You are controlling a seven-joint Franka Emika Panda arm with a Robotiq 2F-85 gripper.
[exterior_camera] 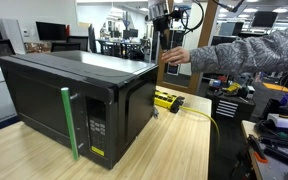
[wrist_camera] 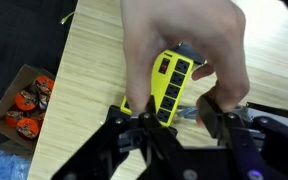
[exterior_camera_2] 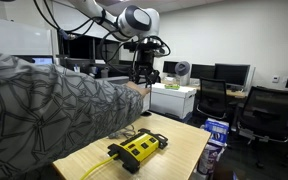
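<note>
My gripper hangs above the wooden table, its dark fingers at the bottom of the wrist view. A person's hand [wrist_camera: 179, 25] reaches in from the top of that view, thumb and fingers close around my fingertips, so how the fingers stand is unclear. Nothing is plainly seen held between them. Below lies a yellow and black power strip [wrist_camera: 174, 72], also on the table in the second exterior view [exterior_camera_2: 140, 150]. The first exterior view has the gripper [exterior_camera: 165, 58] high at the upper right, right beside the person's hand [exterior_camera: 176, 58].
A large black microwave [exterior_camera: 74, 105] fills the table's left, with a green strip [exterior_camera: 69, 123] upright on its front. A yellow cable [exterior_camera: 206, 117] trails from the power strip. The person's patterned sleeve [exterior_camera_2: 44, 110] blocks much of the second exterior view. The table's near right [exterior_camera: 179, 150] is clear.
</note>
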